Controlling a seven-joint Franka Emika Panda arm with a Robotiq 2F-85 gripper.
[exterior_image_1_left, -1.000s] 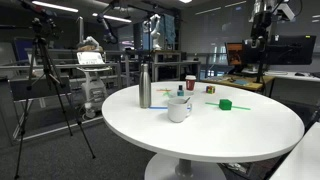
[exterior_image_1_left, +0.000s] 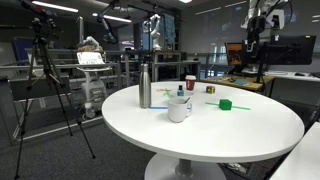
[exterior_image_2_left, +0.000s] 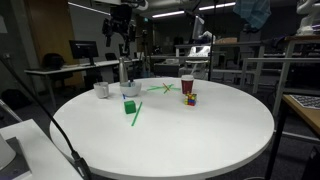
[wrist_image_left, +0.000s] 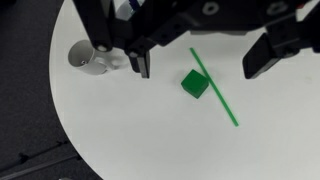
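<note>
My gripper hangs above the white table, its fingers wide apart with nothing between them. In the wrist view, a green cube (wrist_image_left: 195, 84) lies on the table below the gap, apart from the fingers (wrist_image_left: 264, 57). A thin green stick (wrist_image_left: 221, 97) lies slantwise beside the cube. To the left, a white mug (wrist_image_left: 86, 58) is seen from above. Exterior view 1 has the green cube (exterior_image_1_left: 225, 105) on the right half of the table, with the white mug (exterior_image_1_left: 178, 109) toward the front. The arm shows at the upper right there, high over the table.
A tall metal bottle (exterior_image_1_left: 145, 86) stands on the left of the table. Farther back are a dark red cup (exterior_image_2_left: 187, 84) and a small multicoloured cube (exterior_image_2_left: 190, 99). A white bowl (exterior_image_2_left: 131, 89) sits near the mug. The table's front in exterior view 2 is clear.
At the upper right of exterior view 1, the arm has shifted slightly. The objects on the table look unmoved.
</note>
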